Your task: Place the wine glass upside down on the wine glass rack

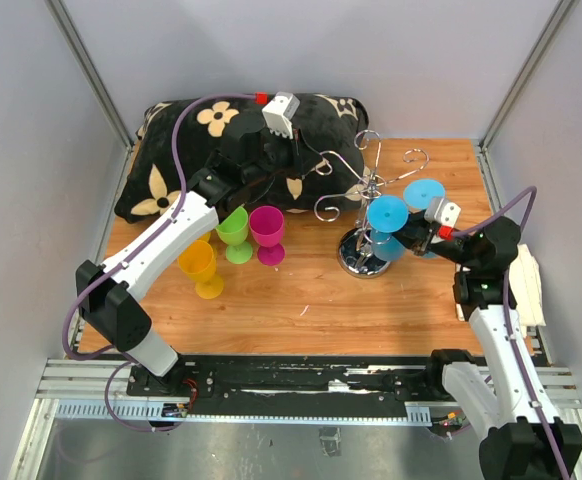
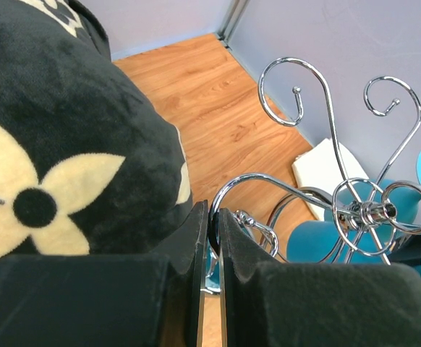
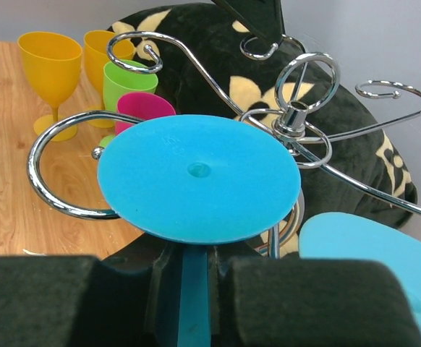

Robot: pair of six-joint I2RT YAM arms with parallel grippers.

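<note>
A chrome wine glass rack (image 1: 362, 250) stands right of the table's middle, its curled arms spreading outward. My left gripper is shut on one of those arms. On the right, a blue wine glass (image 1: 387, 213) hangs upside down with its round foot uppermost, beside a rack hook (image 3: 51, 199). My right gripper is shut on its stem, just under the foot. Whether the hook carries the stem is hidden beneath the foot. A second blue glass (image 1: 425, 192), also foot up, is on the rack behind the right gripper.
Upright at left stand green (image 1: 234, 235), magenta (image 1: 268, 234) and yellow (image 1: 201, 268) glasses. A dark flowered cushion (image 1: 201, 160) fills the back left. A pale cloth (image 1: 524, 285) lies at the right edge. The front middle of the table is clear.
</note>
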